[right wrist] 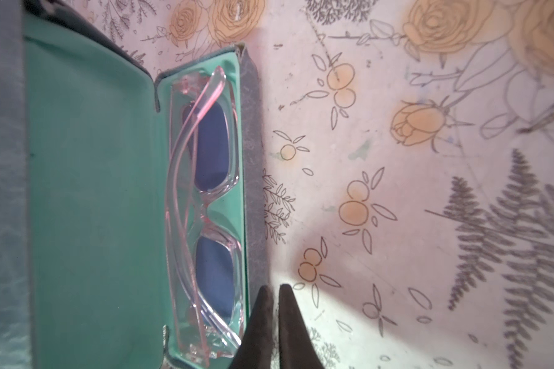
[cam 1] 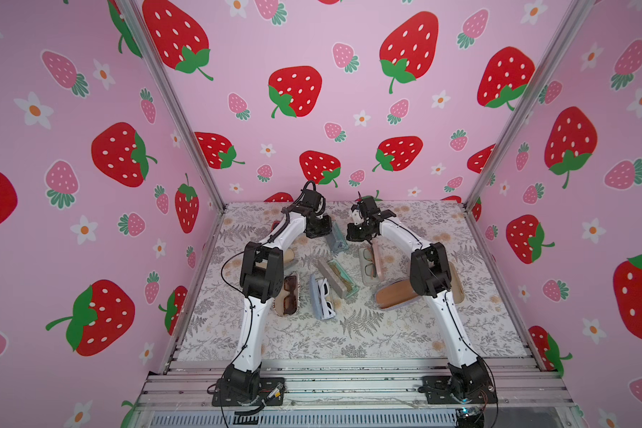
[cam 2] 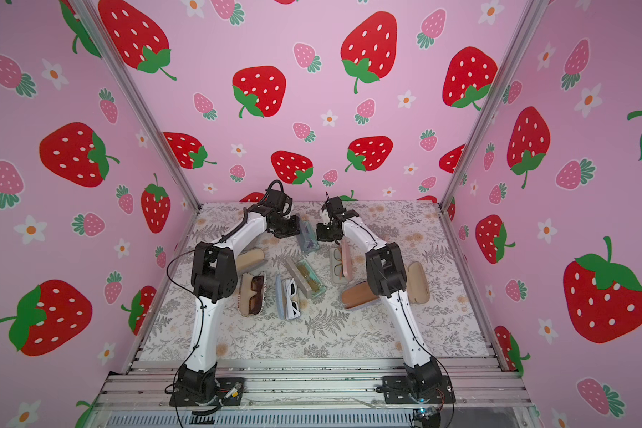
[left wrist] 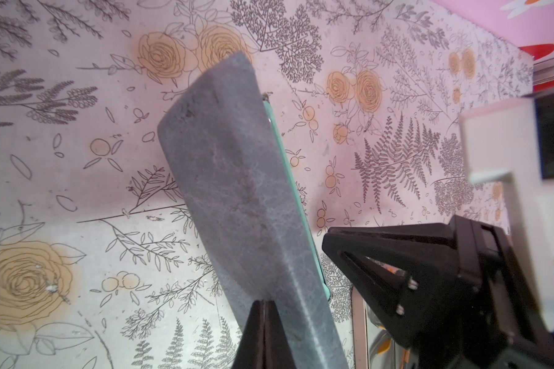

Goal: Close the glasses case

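A grey-blue glasses case stands open between my grippers at the back middle. Its teal inside shows in the right wrist view, with clear pink-framed glasses in the tray. My left gripper is shut with nothing visible between its fingers, over the outside of the lid. My right gripper is at the tray's outer side, its fingertips close together with a narrow gap and nothing clear between them.
Several other cases, some open with glasses, lie in front, including an open mint case, a white-glasses case and a brown case. The back corners and front strip of the table are fairly clear.
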